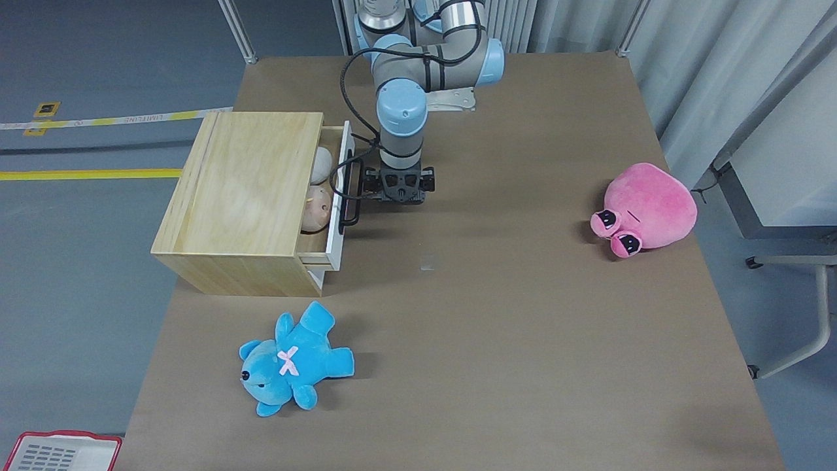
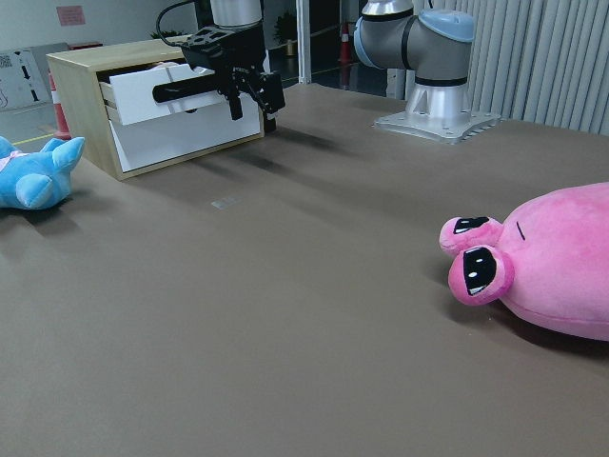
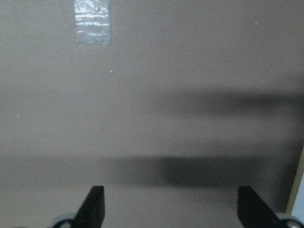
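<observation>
A wooden cabinet [image 1: 235,188] has its upper white-fronted drawer [image 2: 143,93] partly out, with a white plush [image 1: 320,163] and a beige plush [image 1: 315,209] inside. My gripper [image 1: 398,188] is right at the drawer front and its black handle, on the outer side. In the wrist view the gripper shows two fingertips standing wide apart over bare table, with nothing between them.
A blue plush bear [image 1: 302,361] lies in front of the cabinet, and a pink plush [image 1: 651,204] near the table's right edge. The table [image 1: 510,330] is clear between them.
</observation>
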